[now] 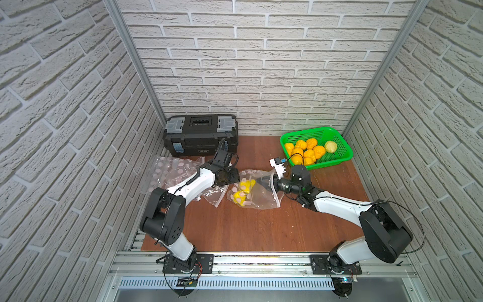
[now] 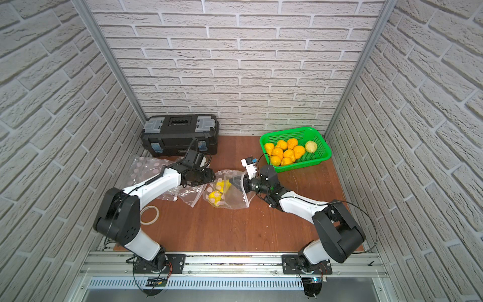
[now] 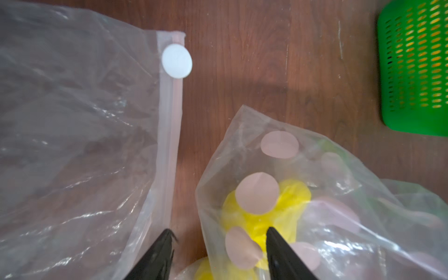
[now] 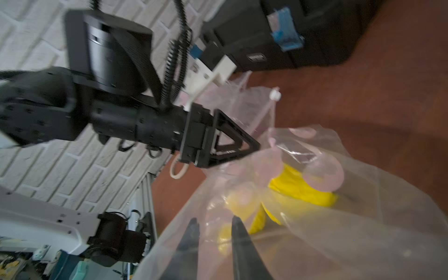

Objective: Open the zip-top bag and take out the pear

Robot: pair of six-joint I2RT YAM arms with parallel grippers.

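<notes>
The clear zip top bag [image 1: 261, 193] lies on the table with yellow pear-coloured things [image 3: 263, 212] inside, toward its left end. Its white zip edge [image 1: 277, 193] faces the right arm. My right gripper reaches through the bag's mouth; its fingers stand partly apart, and whether film or anything else is between them is unclear. Over the bag's closed left end is my left gripper, open, with no object gripped. Bag film and round printed spots cover parts of the yellow things.
Another clear bag [image 3: 88, 140] lies flat at the left. A black toolbox [image 1: 201, 136] stands behind it. The green basket [image 1: 347, 151] at the back right holds several oranges [image 1: 312, 143] and a pale fruit [image 1: 330, 146]. A tape ring [image 2: 143, 216] lies front left. The front middle is bare.
</notes>
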